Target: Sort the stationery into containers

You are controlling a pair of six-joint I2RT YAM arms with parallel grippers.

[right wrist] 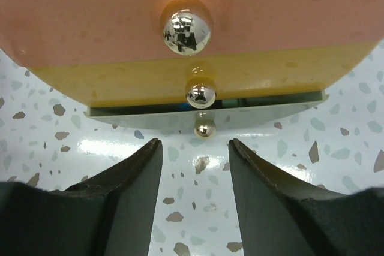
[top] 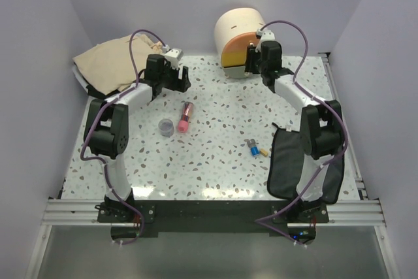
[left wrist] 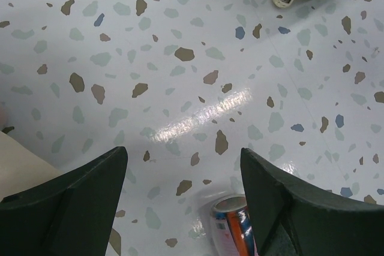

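Note:
In the top view a cabinet with a rounded white top stands at the back. Its orange, yellow and grey-green drawers each bear a round silver knob; the lowest sticks out a little, showing a dark gap with bits of blue and green inside. My right gripper is open in front of that lowest knob, fingers apart and empty. Over bare table, my left gripper has its fingers apart, holding nothing. A pink cylinder lies near it, partly hidden by a finger in the left wrist view.
A clear round cup stands left of the cylinder. A blue item and a small yellow piece lie at centre right, beside a black mat. Beige cloth covers the back left. Mid-table is free.

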